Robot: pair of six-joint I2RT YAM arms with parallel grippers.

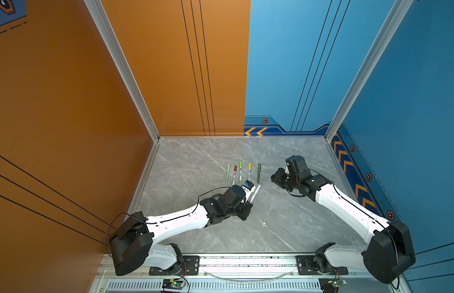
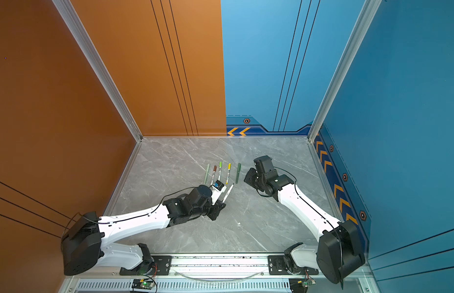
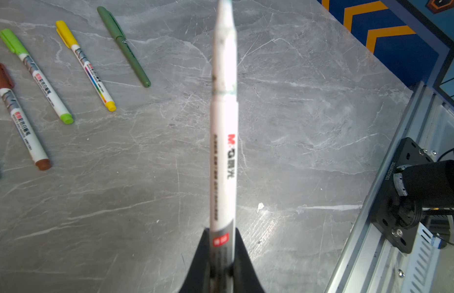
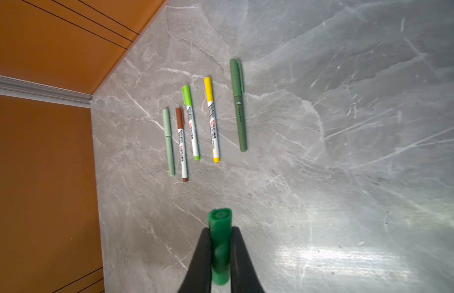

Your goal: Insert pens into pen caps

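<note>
A white pen with its tip bared points up and away in the left wrist view, the black fingers of my left gripper shut around its lower barrel. From above, the same pen shows its white tip slanting toward the right arm. In the right wrist view a green cap sits between the fingers of my right gripper, which is shut on it; its end faces the camera's far side. Cap and pen are apart, held by separate arms over the table.
Lying in a row are capped pens: pale green, brown, light green, yellow and dark green. The grey marble table is bare in front and at the right.
</note>
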